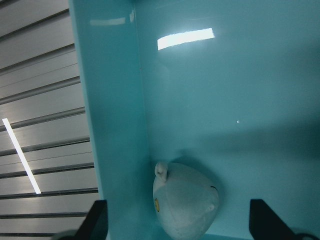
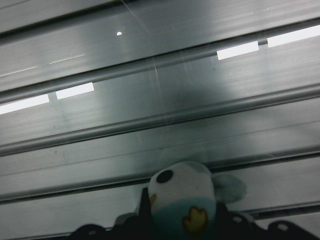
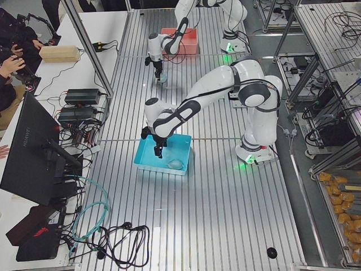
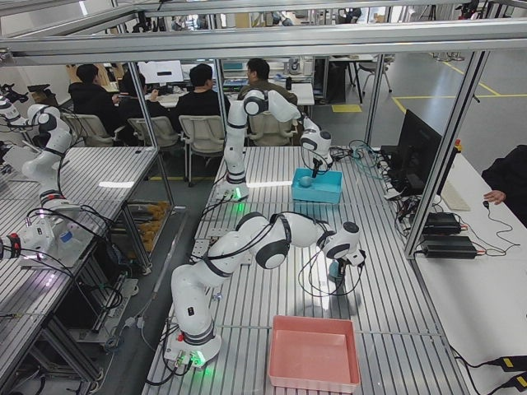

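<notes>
A pale blue plush toy [image 1: 184,200] lies in a corner of the cyan bin [image 3: 145,166]. My left gripper hangs open over that bin, the toy between and below its spread fingers but not visibly held. In the right wrist view a white and teal plush toy [image 2: 182,195] with a yellow patch sits between the fingers of my right gripper; whether they grip it is hard to tell. That gripper is low over the metal table in the middle of the camera right view.
A pink bin [image 4: 313,378] stands beside the right arm's base. A monitor [image 3: 31,152], power units and cables line one side. Coiled cables [image 3: 127,248] lie at the near edge of the table, with free slatted surface around the cyan bin.
</notes>
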